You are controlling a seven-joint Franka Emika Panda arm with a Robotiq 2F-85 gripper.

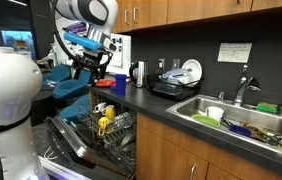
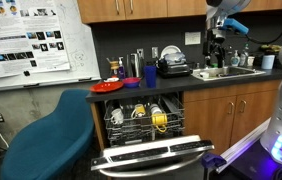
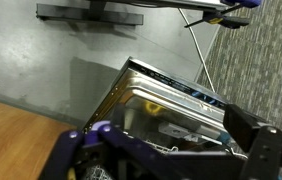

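My gripper stands open with nothing between its fingers; in the wrist view it points down over the dishwasher. The dishwasher door [image 2: 151,155] is lowered, and its metal edge [image 3: 176,92] runs diagonally through the wrist view. Inside, the rack [image 2: 131,128] is pulled out. It holds a yellow mug [image 1: 105,124] and several lighter dishes, which are small and partly hidden. In the first exterior view the gripper [image 1: 96,76] hangs in the air, apart from the dishes and higher than the rack.
Above the cabinets [image 1: 171,145] runs a dark counter with a blue container [image 2: 150,75], a red plate [image 2: 108,86] and a dish rack [image 2: 174,70]. The sink [image 1: 236,117] to the right holds a green bowl, a white cup [image 1: 215,113] and several utensils. Open floor [image 3: 41,60] lies before the door.
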